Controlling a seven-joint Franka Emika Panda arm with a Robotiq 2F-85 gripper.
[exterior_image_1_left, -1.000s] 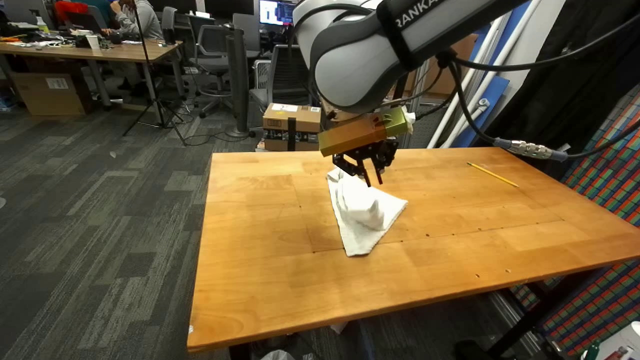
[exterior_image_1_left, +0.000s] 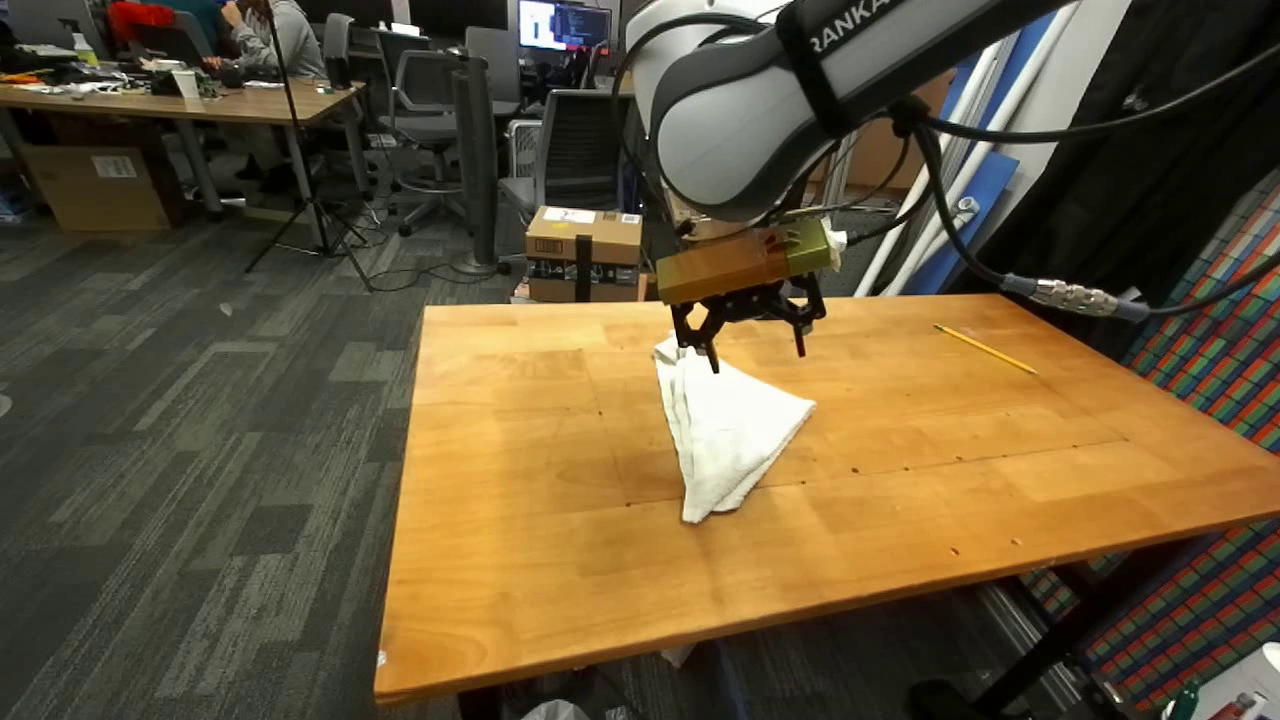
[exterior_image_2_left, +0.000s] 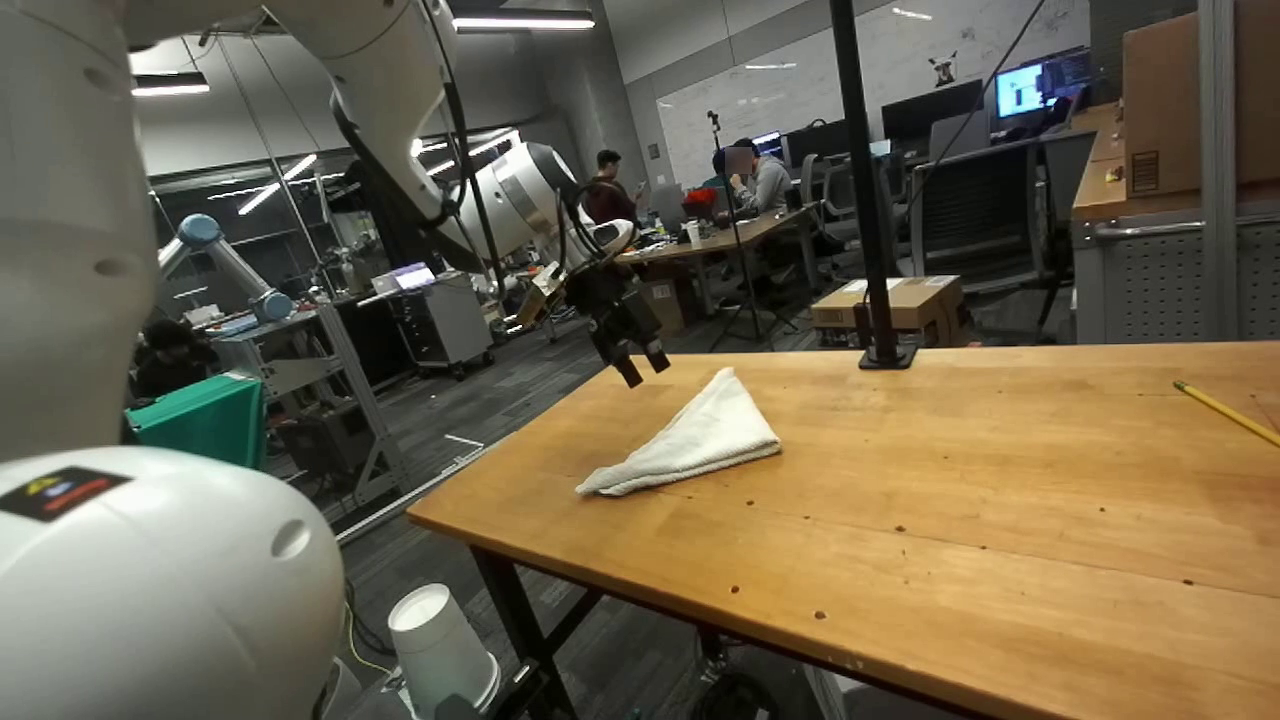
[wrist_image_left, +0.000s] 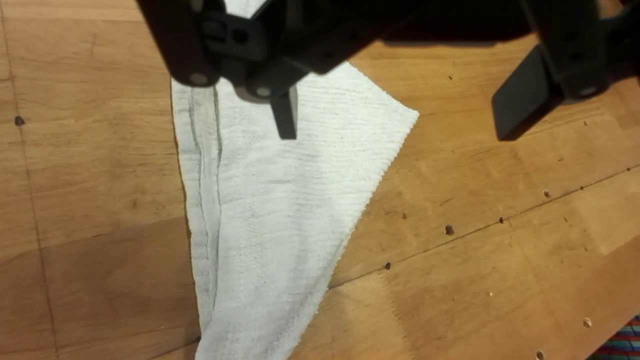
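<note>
A white cloth (exterior_image_1_left: 734, 430) lies folded on the wooden table, roughly a triangle with one narrow end. In the second exterior view the cloth (exterior_image_2_left: 702, 438) lies fairly flat, its tip pointing left. My gripper (exterior_image_1_left: 757, 356) hangs above the cloth's far part, its fingers spread wide with nothing between them. From the wrist, one finger (wrist_image_left: 286, 114) shows over the cloth (wrist_image_left: 270, 198), while the other finger (wrist_image_left: 522, 99) is over bare wood to the right. Part of the cloth's far end is hidden behind the gripper there.
A yellow pencil (exterior_image_1_left: 984, 349) lies well to the right on the table (exterior_image_1_left: 516, 576). A black post (exterior_image_2_left: 885, 348) stands at one table edge. Much of the tabletop around the cloth is bare.
The fingers have gone from nearly closed to wide open, and the gripper has shifted slightly right. The cloth's bunched, raised middle has dropped flat, its near end reaching slightly farther toward the front.
</note>
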